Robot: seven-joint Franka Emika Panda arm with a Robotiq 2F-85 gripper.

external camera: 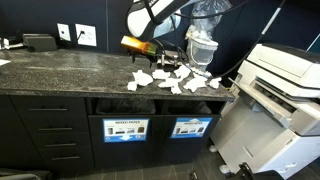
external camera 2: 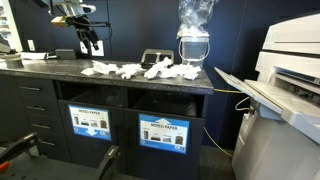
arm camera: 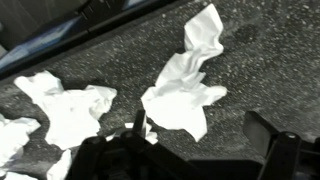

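Several crumpled white papers lie scattered on the dark speckled counter (external camera: 60, 75), one of them a crumpled paper (external camera: 143, 77) on the left of the group. My gripper (external camera: 140, 52) hangs above the counter over the left side of the papers, open and empty. In the wrist view, a long twisted paper (arm camera: 180, 95) lies ahead of the gripper, roughly centred between its fingers and below them. Another crumpled paper (arm camera: 70, 110) rests to its left, with more pieces at the left edge. The palm hides the bottom of that view.
Two open bins sit under the counter front, with blue-and-white signs (external camera: 125, 129) marked mixed paper. A clear bag-lined container (external camera: 201, 50) stands behind the papers. At right is a large white machine (external camera: 280, 75). The counter's left stretch is mostly clear.
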